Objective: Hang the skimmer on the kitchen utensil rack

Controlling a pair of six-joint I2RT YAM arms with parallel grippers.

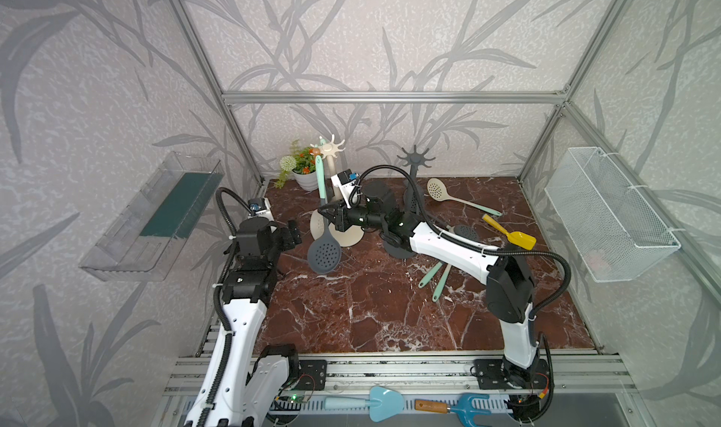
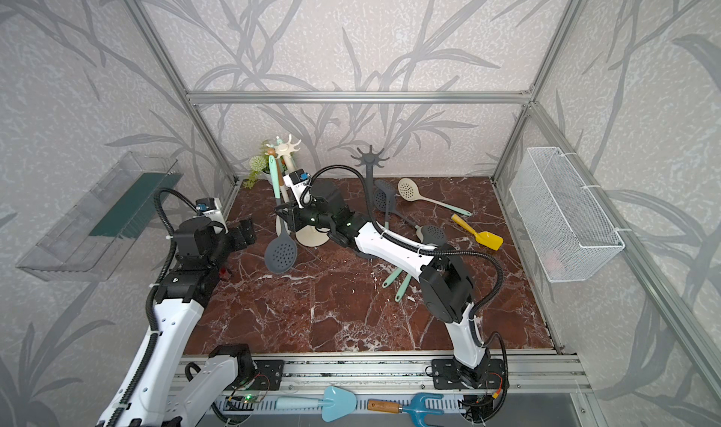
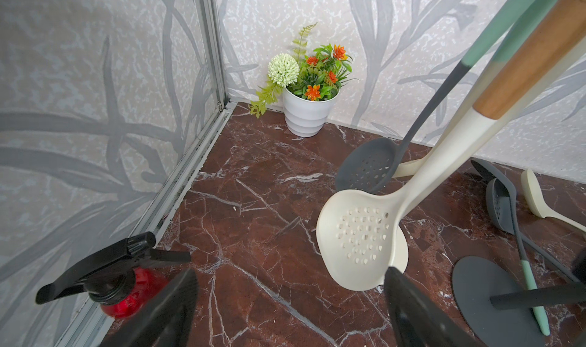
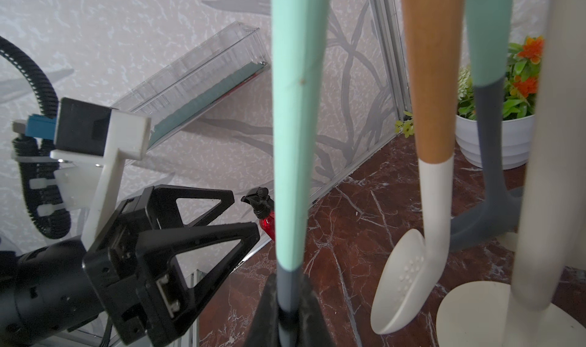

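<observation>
My right gripper [image 1: 330, 215] is shut on a skimmer with a mint handle [image 4: 298, 133] and a dark, perforated head [image 1: 324, 255]. It grips the thin dark shaft just below the handle, which points upward. Beside that handle's top is the cream utensil rack, its hooked crown [image 1: 329, 148] on a pole [image 4: 537, 212] over a round base [image 4: 482, 316]. The handle's hanging end is out of the right wrist view, and whether it touches a hook is unclear. To the left, my left gripper [image 1: 291, 235] stands open and empty.
A wooden-handled cream skimmer [image 3: 360, 240] and a dark utensil [image 3: 369, 164] hang by the cream rack. A dark rack [image 1: 415, 158] stands farther right. Behind is a flowerpot [image 3: 308, 110]; a red bottle [image 3: 137, 292] stands left. The front tabletop is clear.
</observation>
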